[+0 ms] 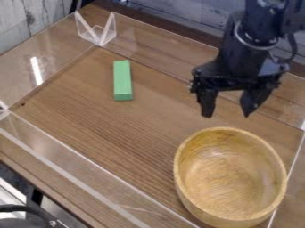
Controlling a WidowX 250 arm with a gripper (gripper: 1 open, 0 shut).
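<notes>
My black gripper (226, 101) is above the table at the upper right, its fingers open and pointing down, with nothing seen between them. A green block (121, 80) lies on the wooden table to the left of the gripper. A round yellow bowl (229, 207) sits at the lower right, below the gripper in the view.
A clear plastic holder (98, 28) stands at the back left. A clear rail (27, 71) runs along the left side. The wooden table (95, 142) is bare across its middle and lower left.
</notes>
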